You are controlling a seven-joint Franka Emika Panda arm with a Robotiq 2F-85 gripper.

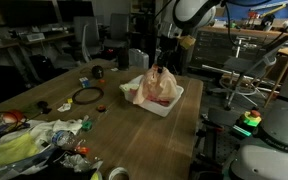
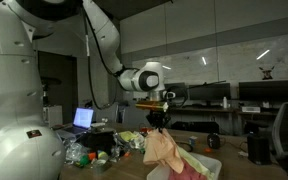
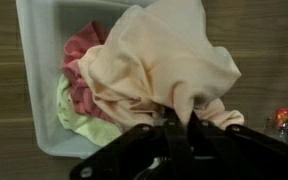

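A light peach cloth hangs from my gripper, which is shut on it; the fingertips are partly hidden by the folds. In exterior view 1 the cloth drapes in front of and over the white bin, and in exterior view 2 the cloth hangs in a long fold. Inside the bin, the wrist view shows a dark pink cloth and a pale yellow-green cloth.
A black cable loop lies on the wooden table, left of the bin. Clothes and small items crowd the table's left side. The table in front of the bin is clear. Chairs and desks stand behind the table.
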